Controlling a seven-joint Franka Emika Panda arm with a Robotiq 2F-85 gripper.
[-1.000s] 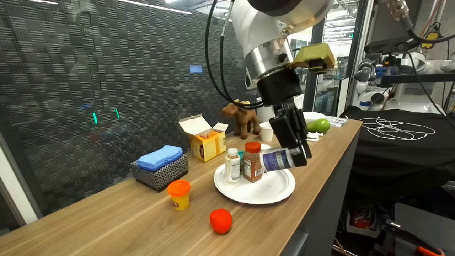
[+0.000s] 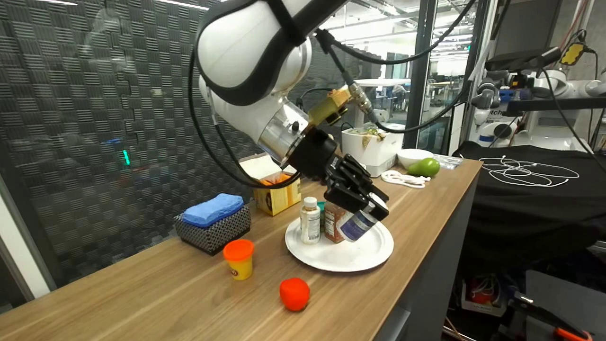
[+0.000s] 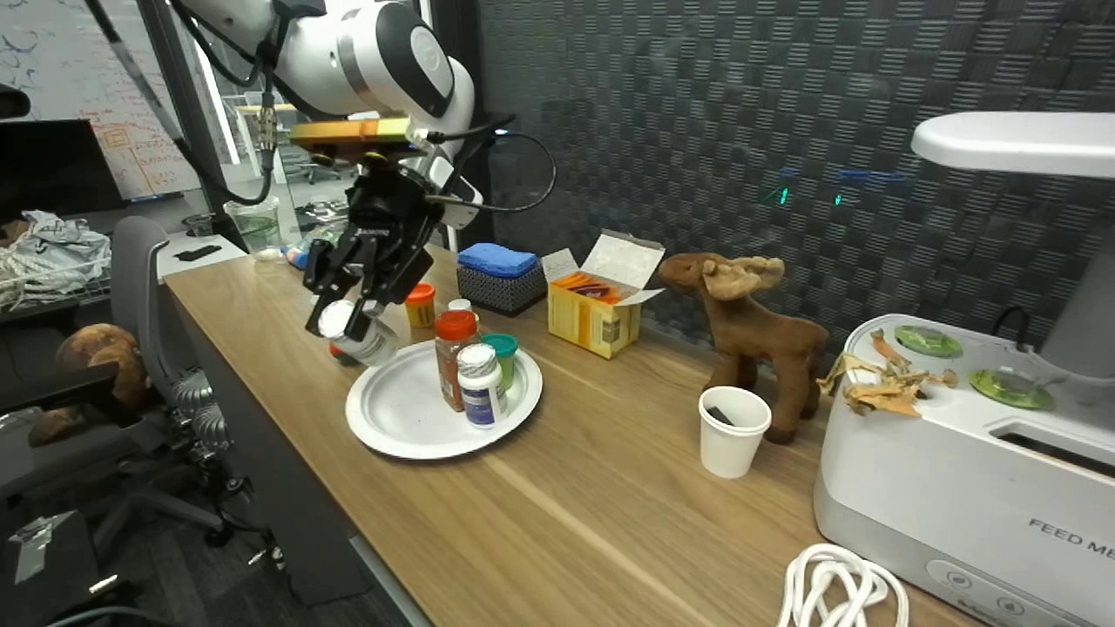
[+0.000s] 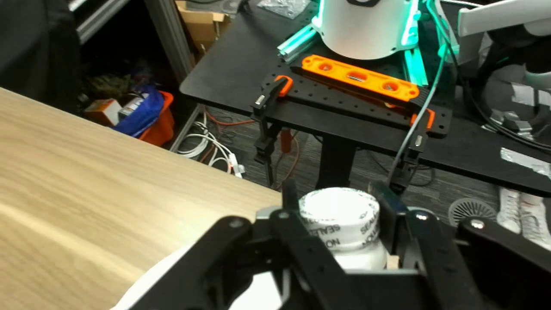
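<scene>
A white bottle with a blue label (image 2: 356,225) hangs tilted, its base pointing down and away from the gripper, over the white plate (image 2: 346,262). My gripper (image 2: 373,208) is shut on it near the cap end. Between the fingers in the wrist view is its white cap (image 4: 341,212), with printing round the side. On the plate stand a red-capped spice jar (image 3: 456,360), a similar white bottle (image 3: 482,392), a green-lidded container (image 3: 502,355) and a small white-capped bottle (image 2: 310,221).
An orange-lidded tub (image 2: 239,261) and a red fruit-like object (image 2: 294,293) sit left of the plate. Behind are a woven box with a blue cloth (image 2: 213,210), a yellow carton (image 3: 593,324), a plush moose (image 3: 747,324) and a paper cup (image 3: 732,434). The plate's near part is clear.
With the bottle still held, my gripper has swung left and tilted over. The bottle, nearly level beside the spice jar before, now points steeply downward. The objects on the table have not visibly moved.
</scene>
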